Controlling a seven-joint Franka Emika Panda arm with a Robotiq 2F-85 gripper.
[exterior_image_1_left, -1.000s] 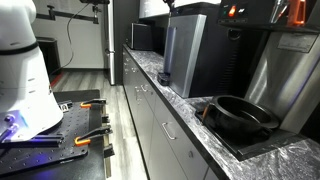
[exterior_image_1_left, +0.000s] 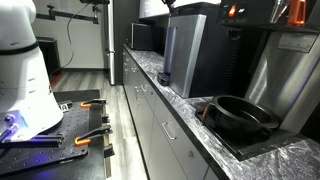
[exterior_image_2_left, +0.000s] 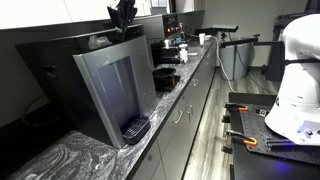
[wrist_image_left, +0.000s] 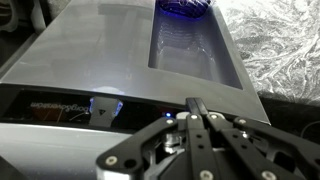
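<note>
A tall silver dispenser-like machine (exterior_image_2_left: 118, 85) stands on the counter, with a black rectangular drip tray (exterior_image_2_left: 136, 129) at its foot. In the wrist view, the machine's front has a dark control strip (wrist_image_left: 60, 108) with a lit panel and a small blue light. My gripper is shut, its fingertips close together over the edge of this strip, and nothing shows between them. Whether they touch the machine cannot be told. From outside, the gripper (exterior_image_2_left: 122, 14) appears dark and small at the top of the machine.
A black pot (exterior_image_1_left: 240, 117) sits on a cooktop nearer the first exterior camera. The marbled counter (exterior_image_2_left: 60, 160) is bare in front of the machine. Across the aisle is the white arm base (exterior_image_2_left: 298, 100) on a dark platform.
</note>
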